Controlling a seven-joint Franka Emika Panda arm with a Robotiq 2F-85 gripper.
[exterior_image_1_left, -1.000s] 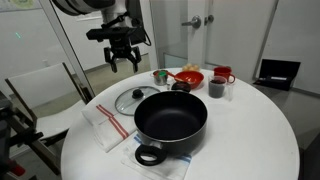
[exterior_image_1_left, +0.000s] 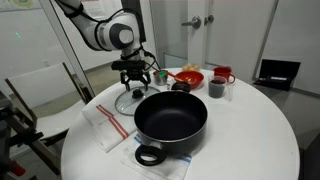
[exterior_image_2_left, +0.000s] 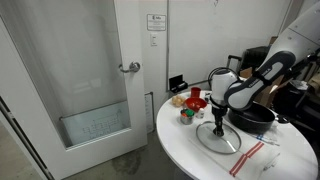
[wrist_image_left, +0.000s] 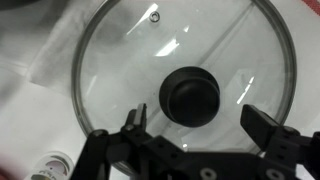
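Observation:
A glass lid (wrist_image_left: 115, 65) with a dark rim and a round black knob (wrist_image_left: 190, 97) lies flat on the table. Over it hangs my gripper, open, its two fingers apart on either side of the knob's near edge in the wrist view. Nothing is held between them. In exterior view 1 the gripper (exterior_image_1_left: 136, 79) is low over the lid (exterior_image_1_left: 126, 101), close to the knob; whether it touches is too small to tell. The black pan (exterior_image_1_left: 171, 118) stands beside the lid, its inside looking empty.
A striped towel (exterior_image_1_left: 107, 127) lies by the lid, and another cloth (exterior_image_1_left: 158, 164) sits under the pan's handle. At the back are a red bowl (exterior_image_1_left: 189, 76), a red mug and small tins. The table's right side (exterior_image_1_left: 255, 125) is clear.
My gripper has come down toward the lid's knob over the last second, staying open. The lid, pan and towels have not moved.

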